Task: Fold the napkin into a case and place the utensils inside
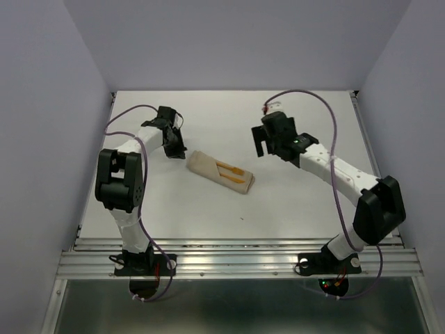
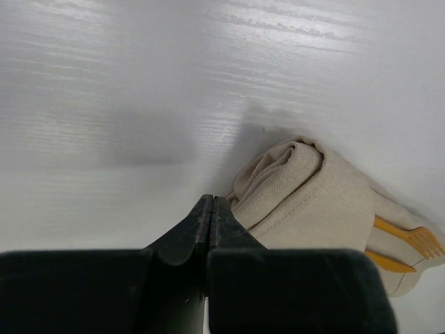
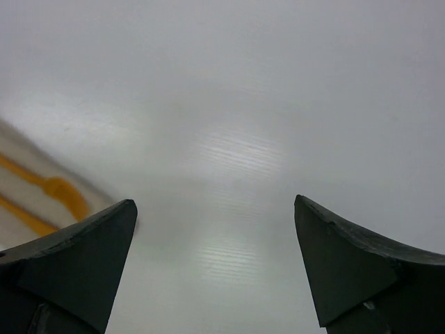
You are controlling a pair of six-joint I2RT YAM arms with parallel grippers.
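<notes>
The beige napkin (image 1: 206,165) lies folded into a long flat case, slanting across the middle of the table. From its pocket opening stick out an orange fork (image 2: 410,236) and an orange knife (image 2: 389,261), side by side, their other ends hidden under the cloth. Beside the napkin's left end, my left gripper is shut, with no cloth visible between its fingertips. To the right of the napkin and clear of it, my right gripper stands wide open and empty. The utensils are blurred in the right wrist view.
The white table (image 1: 299,202) is otherwise bare, with free room behind, in front and to the right of the napkin. A tiny dark speck (image 1: 242,218) shows in front of it. Metal rails (image 1: 236,256) run along the front edge.
</notes>
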